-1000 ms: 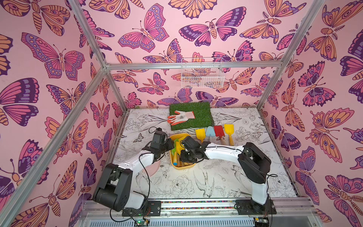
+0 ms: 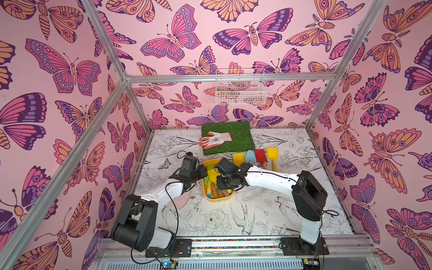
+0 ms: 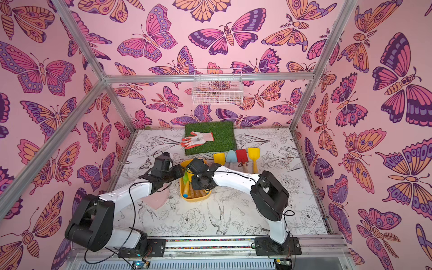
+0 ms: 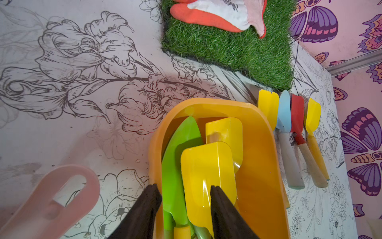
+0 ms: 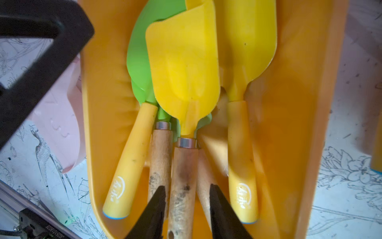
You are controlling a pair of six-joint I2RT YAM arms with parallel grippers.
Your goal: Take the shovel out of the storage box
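The yellow storage box holds several yellow and green shovels. In the right wrist view, a yellow shovel with a wooden handle lies on top, beside yellow-handled ones. My right gripper is over that wooden handle, fingers parted on either side of it; whether they touch it I cannot tell. My left gripper hangs at the box's left wall, fingers apart, near the green and yellow shovel blades.
Several loose shovels lie right of the box. A glove rests on artificial grass behind. A pink object lies left of the box.
My right arm has shifted, its elbow moving toward the right and its gripper slightly within the box area. The left arm looks unchanged, but a yellow shovel in the box has moved.
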